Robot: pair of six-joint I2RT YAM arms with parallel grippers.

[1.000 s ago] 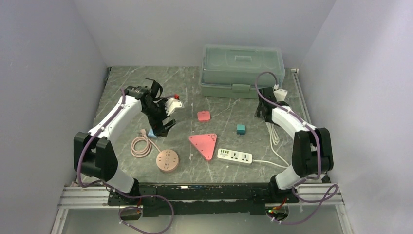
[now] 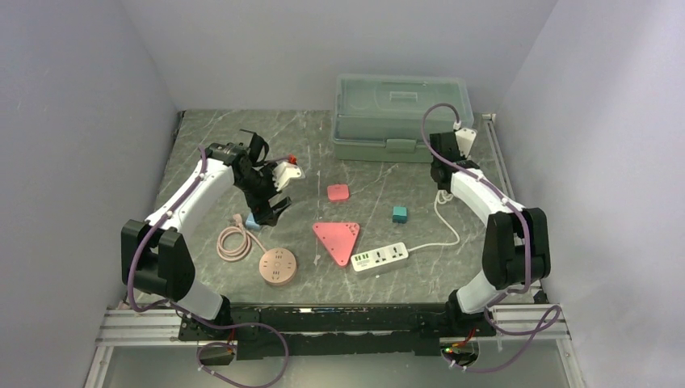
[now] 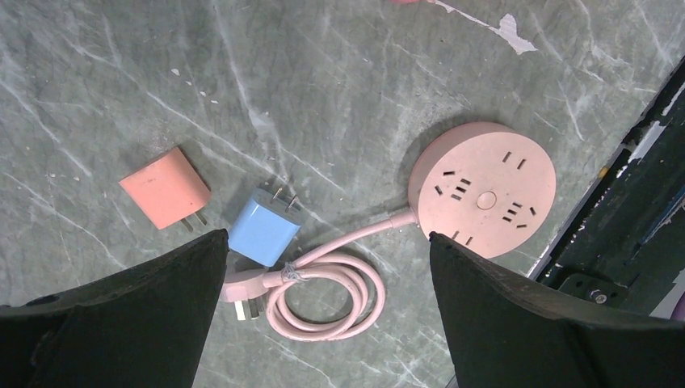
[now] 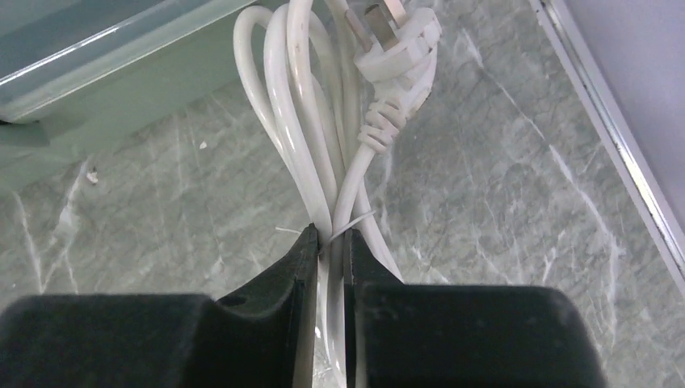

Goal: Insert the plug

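A blue plug (image 3: pixel 265 228) with two metal prongs lies on the marbled table in the left wrist view, beside a salmon plug (image 3: pixel 167 188). The round pink socket (image 3: pixel 485 190) sits to their right, its coiled cable below. My left gripper hangs above, open and empty. In the right wrist view, the bundled white cable (image 4: pixel 299 121) passes between the fingertips of my right gripper, which touch it on both sides. Its white three-pin plug (image 4: pixel 396 52) is beyond them. The cable leads to the white power strip (image 2: pixel 380 258).
A green toolbox (image 2: pixel 402 113) stands at the back, close to my right gripper. A pink triangle (image 2: pixel 337 241), a red block (image 2: pixel 338 192) and a teal cube (image 2: pixel 400 214) lie mid-table. Clear table surface separates them.
My right gripper has moved back toward the toolbox with the white cable. The power strip has slid left and tilted, and its cable has shifted. The left arm is unmoved.
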